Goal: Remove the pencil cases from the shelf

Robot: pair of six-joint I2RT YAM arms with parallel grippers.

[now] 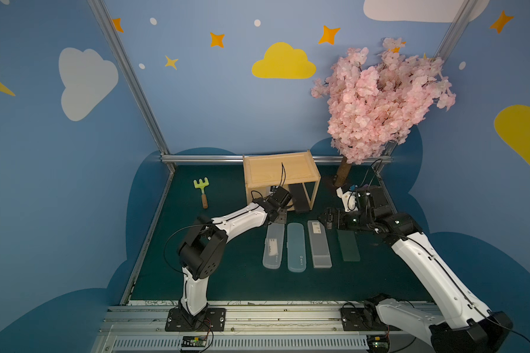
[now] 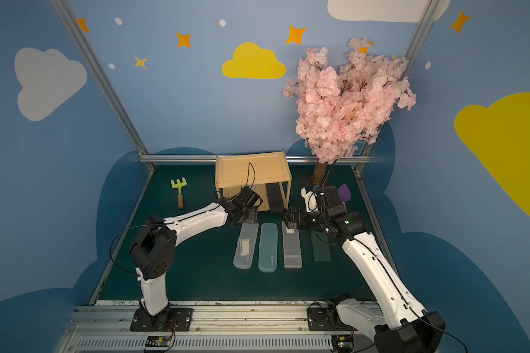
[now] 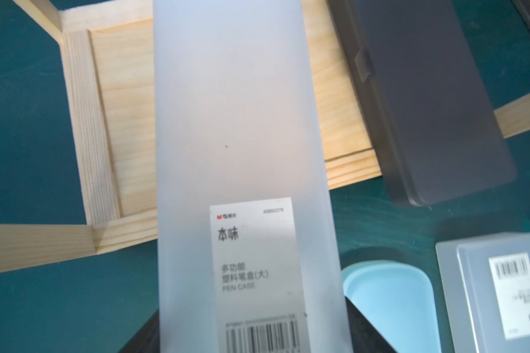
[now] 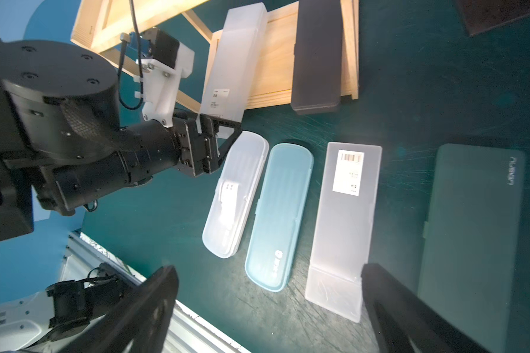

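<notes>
At the wooden shelf (image 1: pixel 281 167), my left gripper is shut on a frosted pencil case (image 3: pixel 235 129), which lies partly over the shelf's lower board. A black pencil case (image 3: pixel 430 100) rests on that board to its right. On the mat in front lie a clear case (image 4: pixel 232 200), a light blue case (image 4: pixel 279 211), a grey labelled case (image 4: pixel 341 229) and a dark green case (image 4: pixel 471 235). My right gripper hangs open above these cases, nothing between its fingers.
A tree with pink blossom (image 1: pixel 382 100) stands behind the shelf's right. A toy fork (image 1: pixel 203 194) lies to the left. The front left area of the mat (image 1: pixel 188 276) is clear.
</notes>
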